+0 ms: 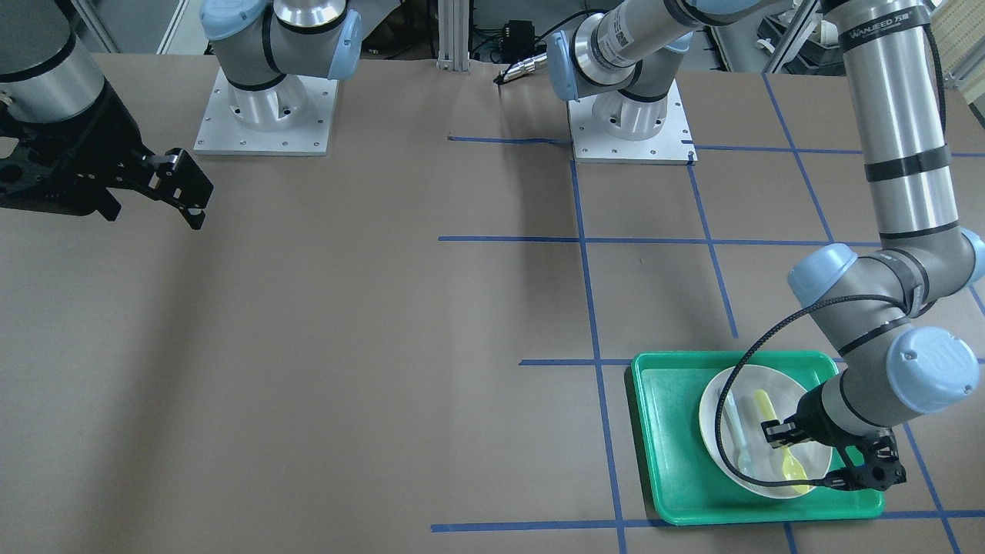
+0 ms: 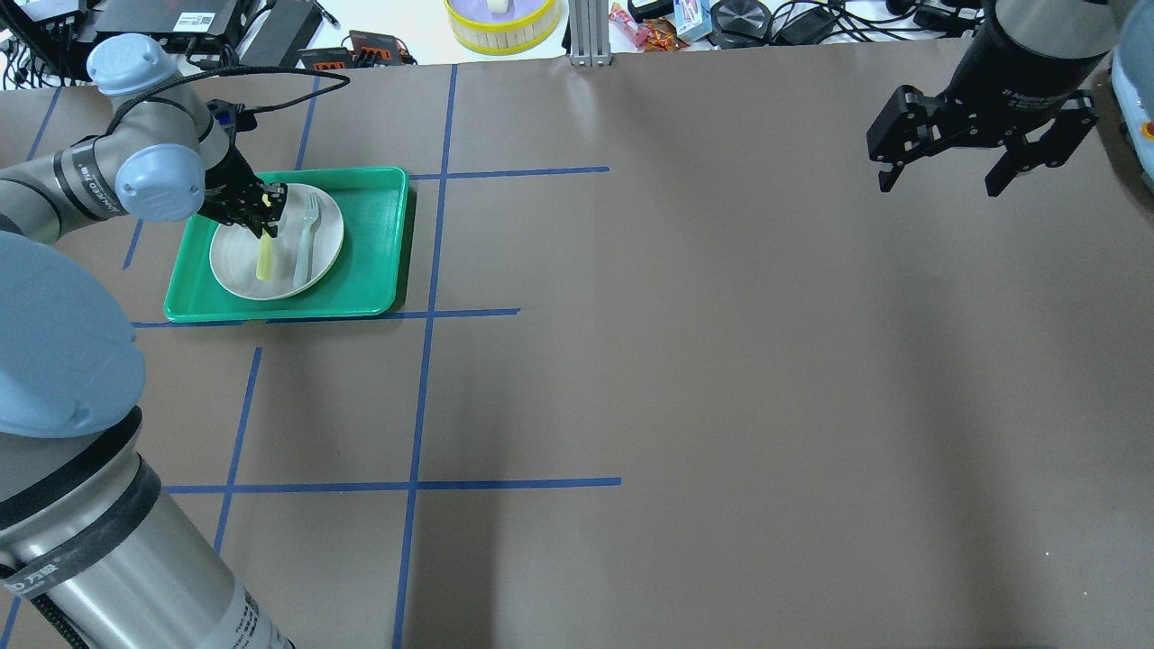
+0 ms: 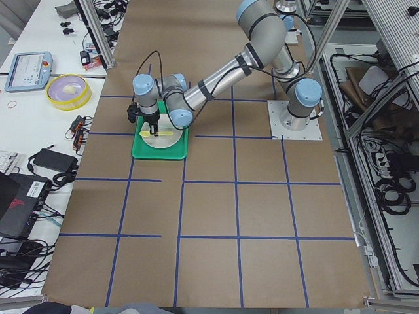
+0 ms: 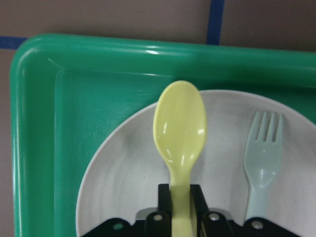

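Note:
A green tray holds a white plate with a pale mint fork and a yellow spoon on it. My gripper is over the plate with its black fingers on either side of the spoon's handle, shut on it. The spoon's bowl points away from the fingers in the wrist view, beside the fork. In the front view the arm's wrist and cable partly hide plate and cutlery.
Blue tape lines mark the bare table. Other arms stand idle at the edges, one black gripper at the top right. A yellow-rimmed container lies on a side bench.

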